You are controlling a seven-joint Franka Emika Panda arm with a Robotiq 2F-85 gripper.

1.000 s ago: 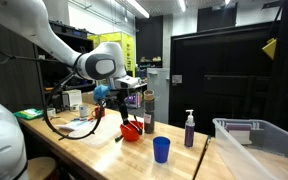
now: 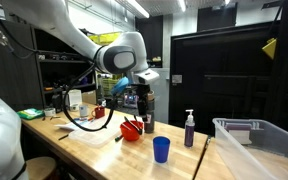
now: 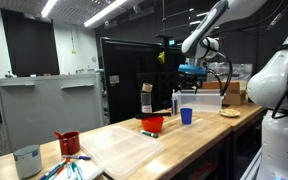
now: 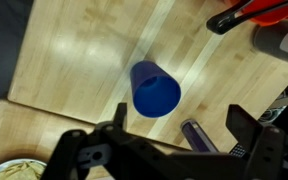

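Note:
A blue cup (image 2: 161,150) stands upright on the wooden table, right of the red bowl (image 2: 132,131). In the wrist view the blue cup (image 4: 155,90) shows from above, between and ahead of my fingertips. My gripper is open, its two dark fingers wide apart with nothing between them. Seen from the side, the gripper (image 2: 142,104) hangs above the table, higher than the cup and apart from it. A black-handled utensil (image 4: 236,14) rests in the bowl.
A dark bottle with a pump top (image 2: 189,132) and a dark grey canister (image 2: 149,118) stand behind the cup. A large clear bin (image 2: 254,145) is at the right. Across the table lie a cutting board (image 3: 119,148), a grey pot (image 3: 27,158) and a red mug (image 3: 70,144).
My arm and gripper have moved to the right in exterior view 1, from over the bowl towards the blue cup. The cup and bowl have stayed put.

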